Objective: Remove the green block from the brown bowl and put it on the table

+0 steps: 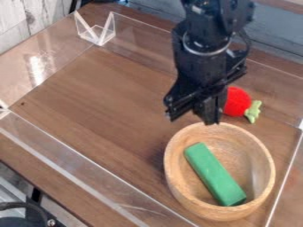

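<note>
The green block (214, 174) lies inside the brown bowl (179, 184), slanting from upper left to lower right along its floor. The bowl stands upright at the lower right of the table. Behind its far rim and higher up in the view is my dark gripper (211, 117), pointing downward. Its fingers look shut with nothing held between them. The block is outside the fingers and clear of them.
A red toy with a green end (238, 102) lies behind the bowl, just right of the gripper. At the back left stands a clear holder (95, 29). Bare wooden table (101, 106) stretches left of the bowl. Low transparent walls (89, 168) edge the table.
</note>
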